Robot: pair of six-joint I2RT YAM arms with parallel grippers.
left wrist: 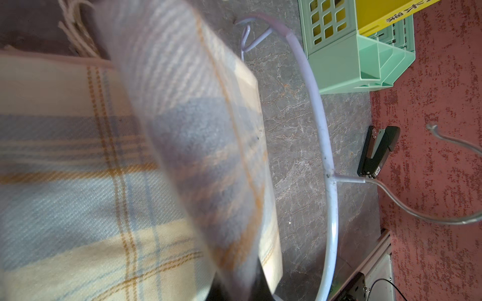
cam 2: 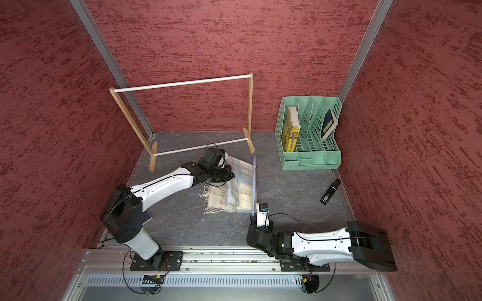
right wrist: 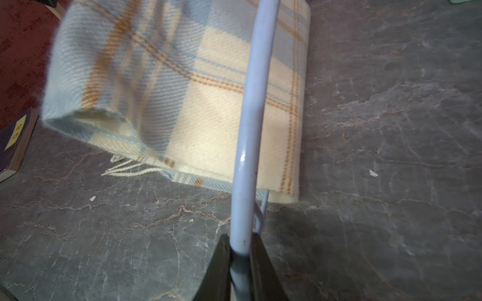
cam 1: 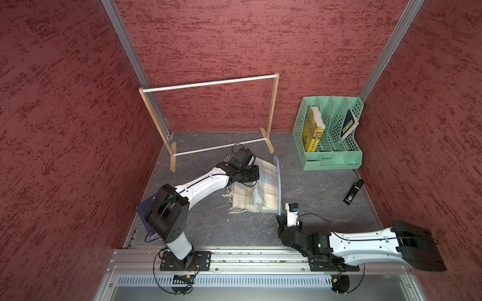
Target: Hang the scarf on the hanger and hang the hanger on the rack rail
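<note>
The plaid scarf (cam 1: 269,185), cream and pale blue with orange lines, lies partly on the table with one fold pulled up. My left gripper is shut on that raised fold, which hides most of its fingers in the left wrist view. A lilac hanger (left wrist: 321,130) stands on edge along the scarf's right side, its hook (left wrist: 431,215) pointing up. My right gripper is shut on the hanger's bar (right wrist: 248,150). In the right wrist view that bar passes in front of the scarf; whether they touch I cannot tell.
A rack with a white rail (cam 1: 211,83) and wooden posts stands at the back left. A green organizer (cam 1: 331,160) with books is at the back right. On the right lies a black stapler (cam 1: 354,191); a dark blue book (cam 1: 144,214) lies at left, mostly behind my left arm.
</note>
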